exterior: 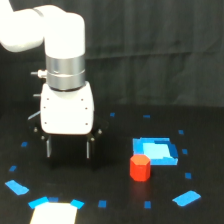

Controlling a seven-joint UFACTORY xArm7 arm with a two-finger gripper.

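Observation:
My gripper [68,148] is open over the left part of the dark table, its two thin fingers well apart and nothing between them. To its right stands a red hexagonal block [140,169], clear of the fingers. Just behind the block lies a shallow blue tray [172,157] with a pale patch in its middle; the block hides a little of its front left corner.
A pale object [53,214] is cut off by the bottom edge, with blue tape around it. Blue tape pieces [186,198] and several small blue marks dot the dark table. Between gripper and block the surface is clear.

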